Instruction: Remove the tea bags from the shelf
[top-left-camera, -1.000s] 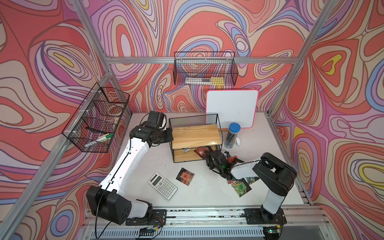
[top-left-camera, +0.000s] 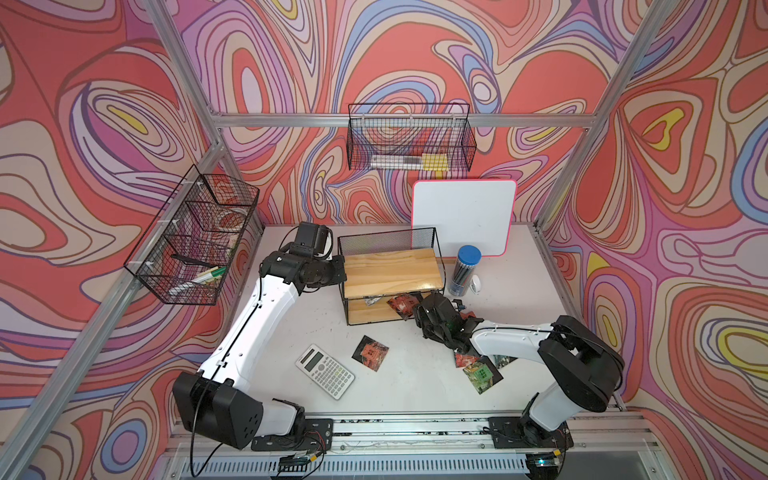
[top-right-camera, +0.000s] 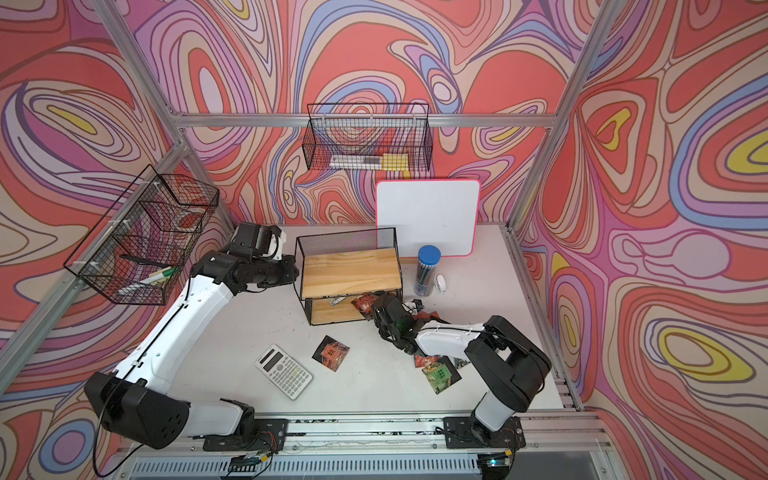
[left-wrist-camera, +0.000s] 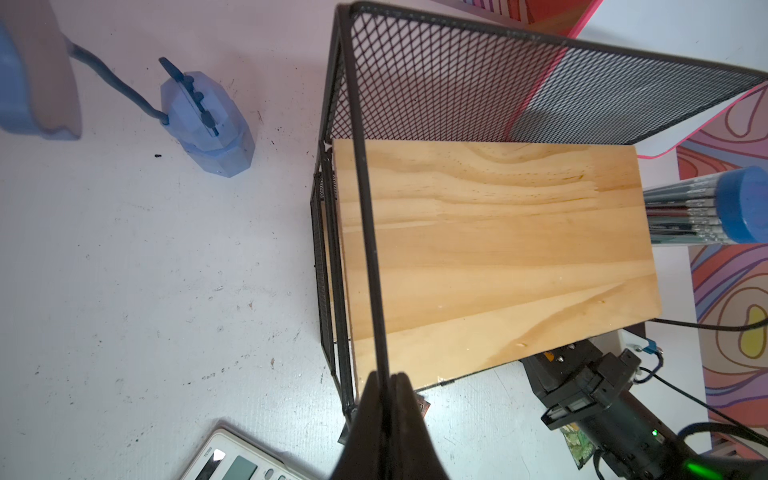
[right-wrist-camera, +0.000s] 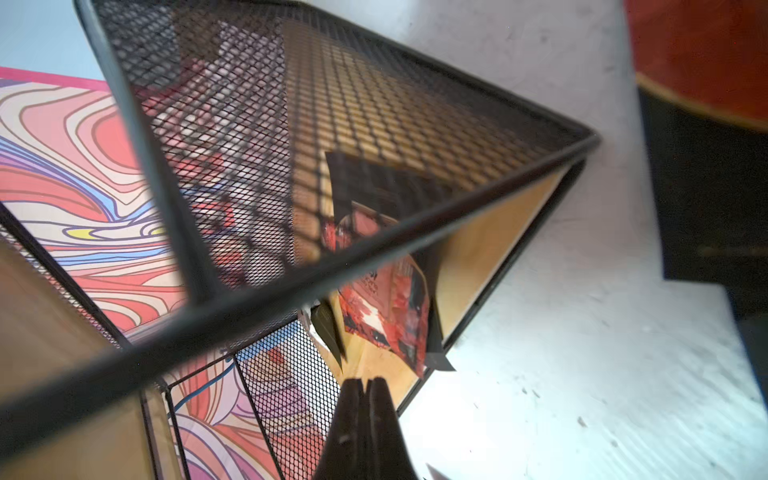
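Note:
A red tea bag (right-wrist-camera: 384, 296) with dark packets behind it lies on the lower level of the mesh shelf (top-left-camera: 392, 268), under the wooden board (left-wrist-camera: 496, 240). My right gripper is shut at the shelf's right front, fingertips toward that bag, nothing seen between them. My left gripper is shut at the shelf's left end, in line with a thin frame bar. Loose tea bags (top-left-camera: 370, 352) lie on the table in front and more (top-left-camera: 481, 373) to the right.
A calculator (top-left-camera: 325, 370) lies front left. A blue-lidded container (top-left-camera: 469, 257) and white mouse stand right of the shelf, a whiteboard (top-left-camera: 462, 214) behind. The front middle of the table is fairly clear.
The right arm has shifted, its elbow moving right and down, while the gripper stays near the shelf's right front. Its fingers closed at the red tea bag on the shelf's lower level but did not catch hold of it. The left arm has not moved.

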